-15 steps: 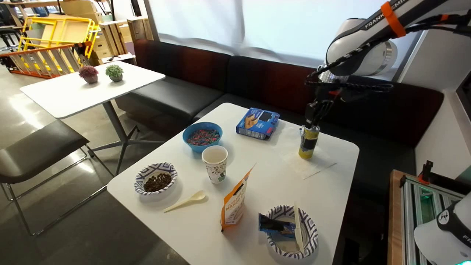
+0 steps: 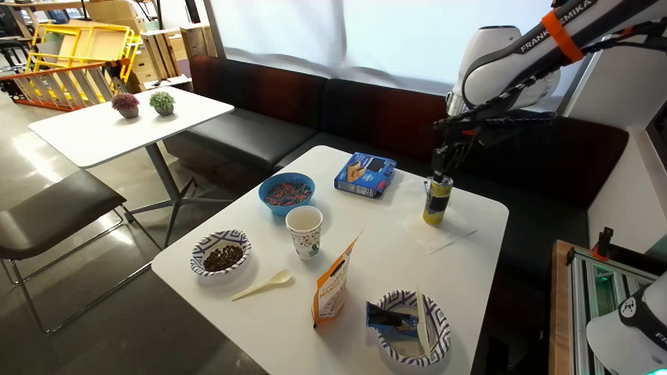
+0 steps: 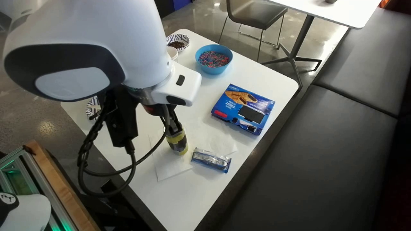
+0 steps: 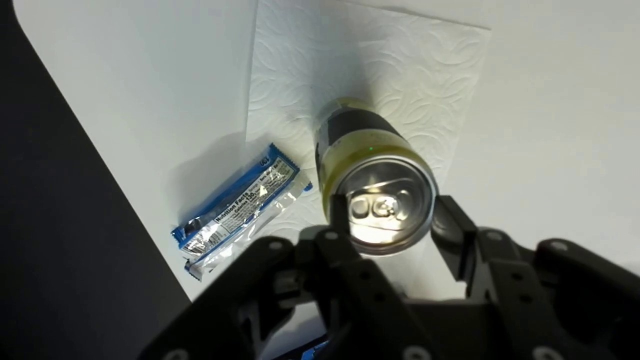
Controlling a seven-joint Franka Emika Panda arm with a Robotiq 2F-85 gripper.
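Note:
A yellow can with a dark band (image 2: 435, 203) stands upright on a white paper napkin (image 2: 431, 232) near the table's far right end. My gripper (image 2: 441, 175) points down over its top. In the wrist view the dark fingers (image 4: 451, 231) stand apart, one at each side of the silver lid (image 4: 384, 207). Whether both press on the can is not clear. The second exterior view also has the gripper (image 3: 175, 127) at the top of the can (image 3: 178, 143), with part of it behind the arm.
A wrapped snack bar (image 4: 240, 210) lies beside the can. Around the table are a blue box (image 2: 366, 175), blue bowl (image 2: 269, 194), paper cup (image 2: 305, 240), spoon (image 2: 262, 285), orange bag (image 2: 331, 290) and patterned bowls (image 2: 441, 337).
The upper part of the arm has shifted a little to the left and tilted, while the fingers have stayed at the can's top. The can stands where it stood.

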